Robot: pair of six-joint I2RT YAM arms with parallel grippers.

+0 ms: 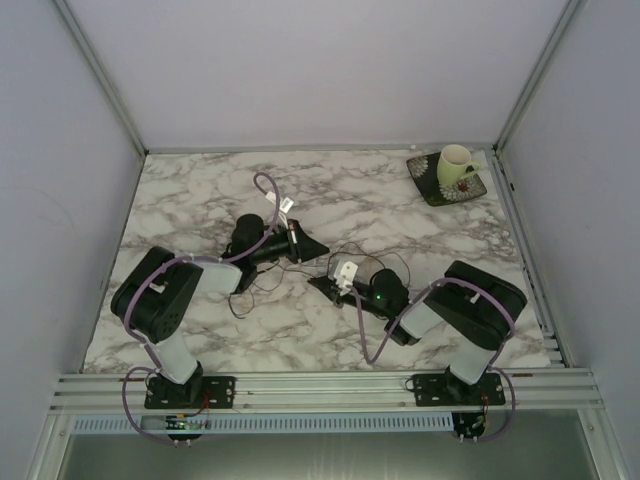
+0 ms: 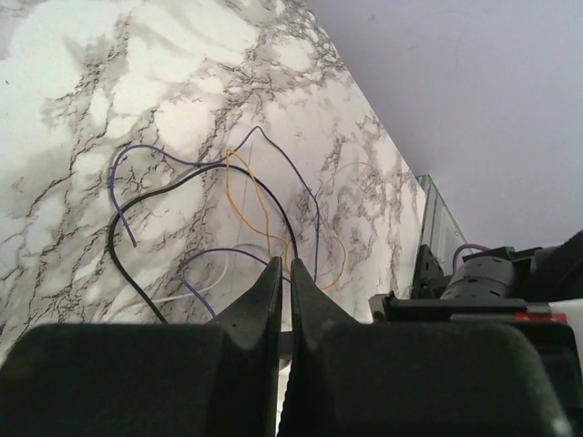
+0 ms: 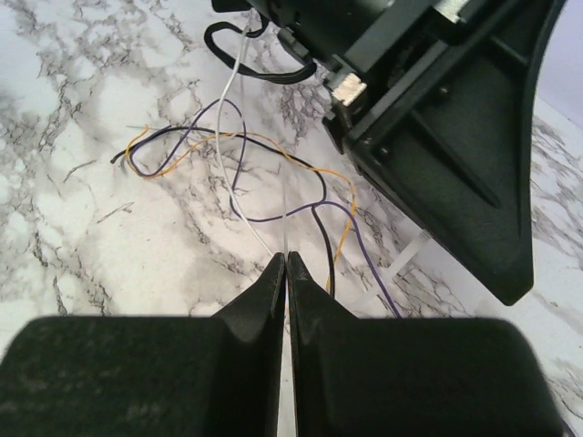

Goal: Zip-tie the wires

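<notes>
Black, purple and orange wires lie loosely curved on the table; they also cross the right wrist view (image 3: 244,135). My left gripper (image 1: 327,253) is shut above them. A pale strip, apparently the white zip tie (image 3: 407,254), runs from its fingers towards my right gripper; the grip point itself is hidden. A thin white strand (image 3: 222,150) curves down to the tips of my right gripper, which is shut low over the table. I cannot tell whether those tips pinch the strand, or whether the zip tie circles the wires.
A green mug (image 1: 455,165) stands on a dark patterned mat (image 1: 430,185) at the back right. Bare marble lies behind the arms. The two grippers are close together, with the left arm (image 3: 437,118) looming beside the right fingers.
</notes>
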